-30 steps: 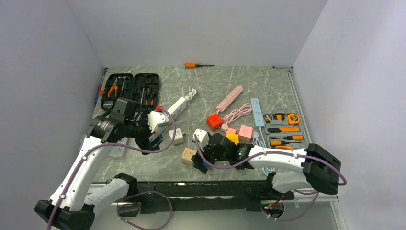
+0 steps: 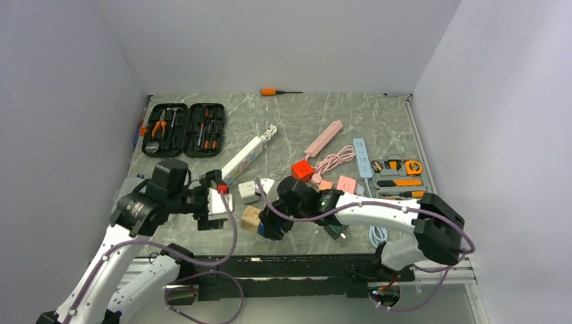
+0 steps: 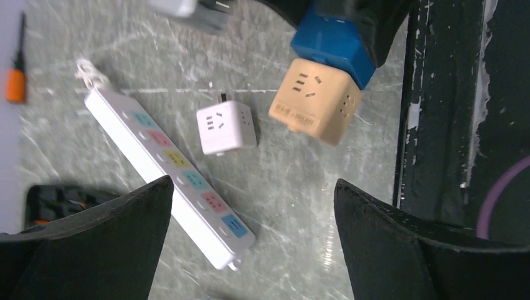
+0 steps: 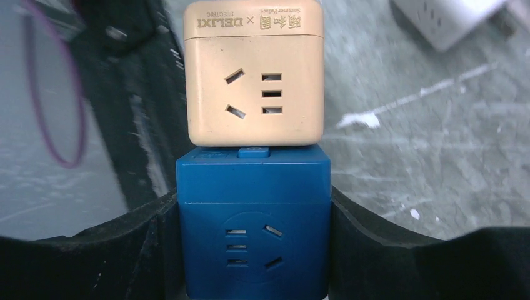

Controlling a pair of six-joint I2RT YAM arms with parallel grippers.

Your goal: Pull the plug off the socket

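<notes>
A blue cube socket (image 4: 253, 219) is clamped between the fingers of my right gripper (image 2: 264, 228), which is shut on it. Joined to the blue cube's end is a beige cube socket (image 4: 256, 81), with no visible gap; in the top view the beige cube (image 2: 251, 219) points toward the left arm. Both cubes appear raised off the table. My left gripper stands open with nothing between its fingers. In its view the beige cube (image 3: 315, 100) lies beyond the fingertips, with the blue cube (image 3: 334, 47) behind it.
A white cube plug (image 3: 225, 127) and a white power strip (image 3: 169, 175) lie near the left gripper. Farther right are a red cube (image 2: 302, 169), a pink strip (image 2: 324, 140) and a light-blue strip (image 2: 362, 158). An open tool case (image 2: 183, 131) sits at the back left.
My right gripper has carried the joined cubes left and up from the table. The left gripper has turned and moved toward the front, now facing the beige cube.
</notes>
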